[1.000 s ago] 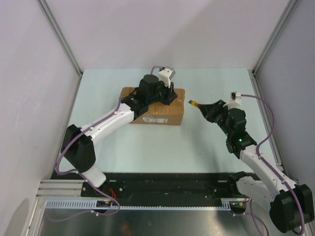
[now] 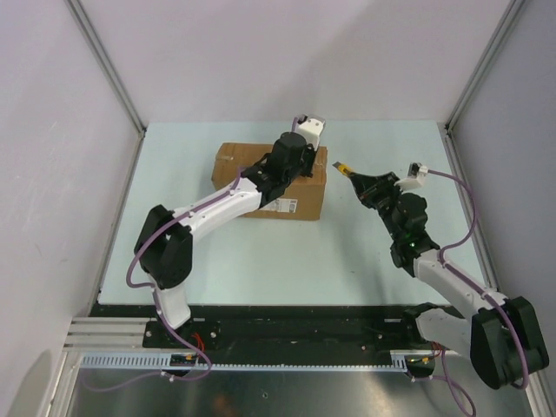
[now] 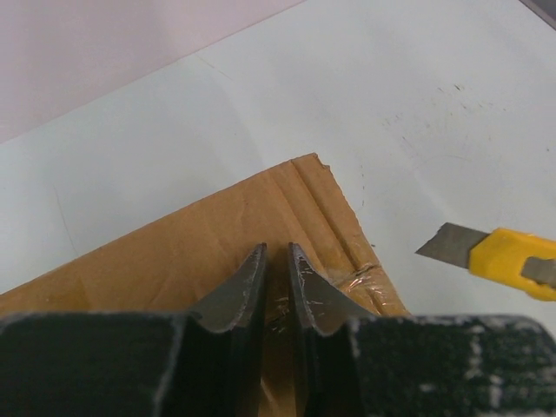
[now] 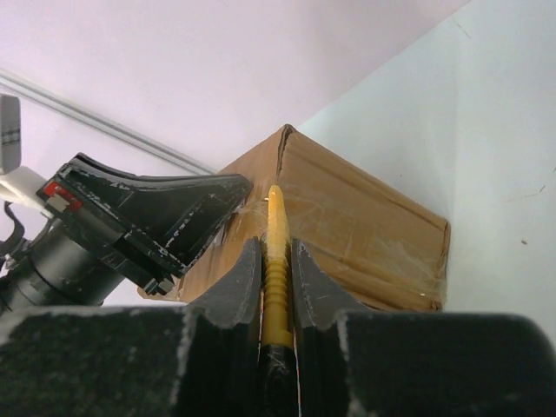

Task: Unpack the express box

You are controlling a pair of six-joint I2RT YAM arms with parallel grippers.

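A taped cardboard box (image 2: 261,208) stands on the white table. My left gripper is over its top near the right end, fingertips close together; whether anything is between them is hard to tell. My right gripper is shut on a yellow box cutter (image 2: 342,168), blade out, pointing toward the box's right end. The left wrist view shows the cutter (image 3: 512,261) beside the box's taped edge (image 3: 365,282). The left gripper also appears at the left of the right wrist view.
The white table (image 2: 165,165) is clear around the box, with a pale wall behind it and rails along the sides.
My left gripper has turned and shifted rightward along the box top. The cutter moved slightly by the box's edge.
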